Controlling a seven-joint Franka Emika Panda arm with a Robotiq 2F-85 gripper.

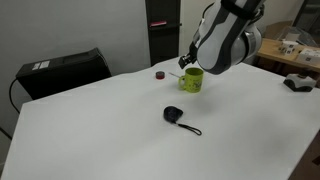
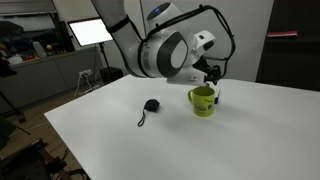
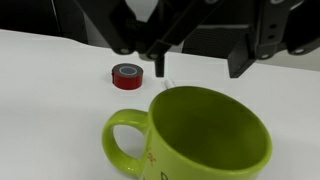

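A lime-green mug (image 1: 191, 82) stands upright on the white table, its handle toward the left in the wrist view. My gripper is just above and behind the mug's rim, with its fingers apart and nothing seen between them. A thin pale stick-like thing (image 3: 169, 84) shows behind the mug in the wrist view, mostly hidden by it. In exterior view 2 a small dark-blue object (image 2: 217, 97) peeks out beside the mug (image 2: 203, 103). A roll of red and black tape (image 3: 127, 76) lies on the table past the handle.
A black round object with a strap (image 1: 173, 114) lies nearer the front of the table. A black case (image 1: 64, 74) stands at the back left edge, and a whitish-grey device (image 1: 299, 83) is at the right. Much of the table's front and left is bare.
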